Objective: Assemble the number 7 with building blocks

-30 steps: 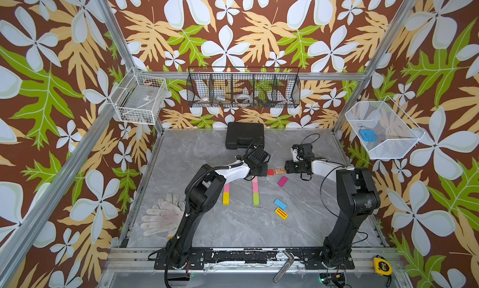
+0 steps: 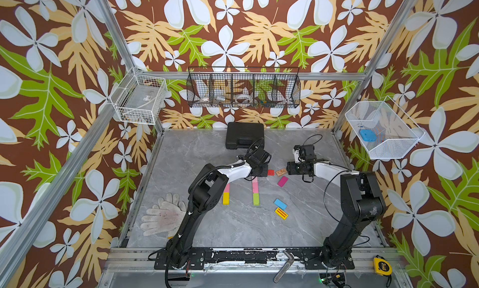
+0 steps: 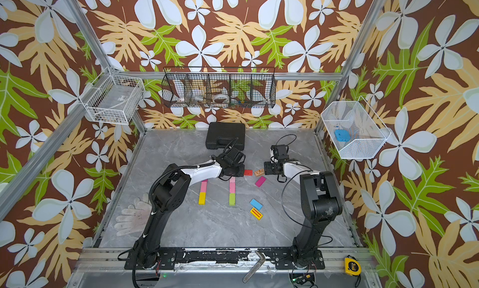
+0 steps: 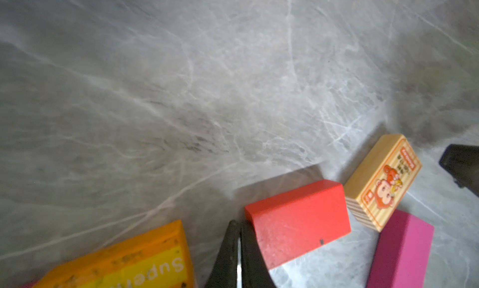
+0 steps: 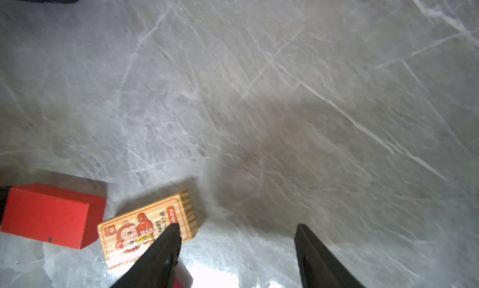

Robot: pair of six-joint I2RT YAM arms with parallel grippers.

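A red block (image 2: 270, 172) lies right of my left gripper, which is shut, its fingertips at the block's left end. The wooden block with a monkey print (image 5: 144, 230) sits at an angle to the red block, their near corners close together or touching. My right gripper stands open right of the wooden block, only floor between its fingers. A yellow-orange block (image 4: 119, 263) shows left of the left fingers. Pink (image 2: 255, 184) and green (image 2: 256, 198) blocks run in a column below the left gripper, its upper end hidden.
A magenta block (image 2: 282, 181) lies just below the wooden one. Blue (image 2: 280, 203) and striped yellow (image 2: 281, 213) blocks lie nearer the front. A yellow block (image 2: 226, 198) is at left, by the left arm. A black case (image 2: 244, 135) stands behind; a glove (image 2: 162, 215) lies front left.
The wooden block, in line with the red one a second ago, has turned to a slant. My right gripper has shifted right, away from it. The left arm has barely moved.
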